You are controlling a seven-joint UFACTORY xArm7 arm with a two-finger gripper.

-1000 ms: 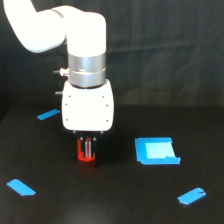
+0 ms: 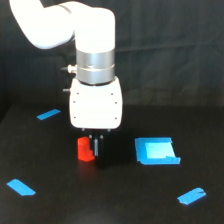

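Note:
A small red block (image 2: 84, 150) is on the dark table, left of the middle in the camera view. The white arm reaches down from the top, and its gripper (image 2: 96, 145) is at the block's right side, with dark fingers overlapping the block's right part. Whether the fingers touch the block, or how far apart they are, does not show clearly. Most of the block's left part is in plain sight.
To the right lies a pale square outlined in blue tape (image 2: 159, 150). Single strips of blue tape mark the table at the back left (image 2: 49, 114), front left (image 2: 21, 187) and front right (image 2: 191, 196). Bare table surrounds the block.
The arm and gripper have shifted a little to the right. Before, the dark fingers stood in front of the red block; now they are at its right side. The block looks unmoved.

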